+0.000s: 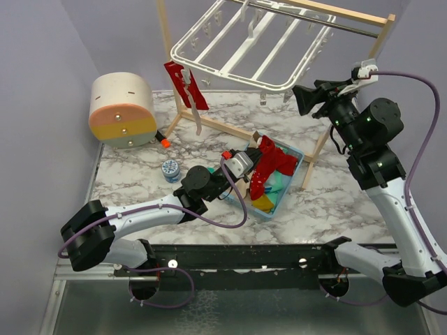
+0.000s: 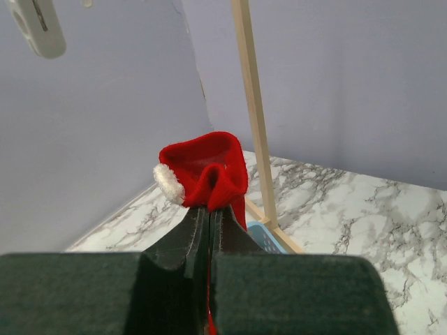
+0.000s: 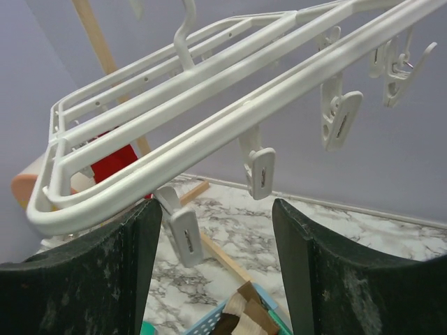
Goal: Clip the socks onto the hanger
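Note:
One red sock [image 1: 185, 87] hangs from a clip at the left front corner of the white hanger [image 1: 227, 73]. Over the blue basket, a second red sock [image 1: 269, 169] drapes from my left gripper [image 1: 253, 155]. Its bunched red top [image 2: 209, 164], with white fluff on one side, is pinched between the shut fingertips in the left wrist view. My right gripper is open beside the hanger's right front corner. In the right wrist view a white clip [image 3: 184, 234] shows between the spread fingers, nearer the left one, while another clip [image 3: 262, 173] hangs farther along the rail. The sock's lower end overlaps the basket's contents.
The blue basket [image 1: 292, 183] holds several coloured cloths. A blue-lidded jar [image 1: 170, 169] and a rounded drawer box [image 1: 122, 112] stand to the left. Wooden frame posts [image 1: 166, 35] rise around the hanger. Front table areas are clear.

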